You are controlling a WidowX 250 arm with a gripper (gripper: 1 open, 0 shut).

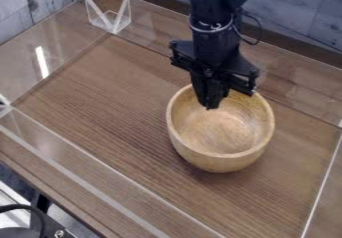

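A black robot arm with its gripper point(211, 100) reaches down from the top centre, its fingertips over the near-back part of a large beige bowl point(221, 144) on the wooden table. The fingers point downward; whether they are apart or together, and whether anything is between them, is hard to make out.
The wooden tabletop point(94, 122) is clear to the left and in front. A grey wood-plank wall stands along the back, with clear plastic brackets at the upper left. A dark cable or part shows at the bottom left corner.
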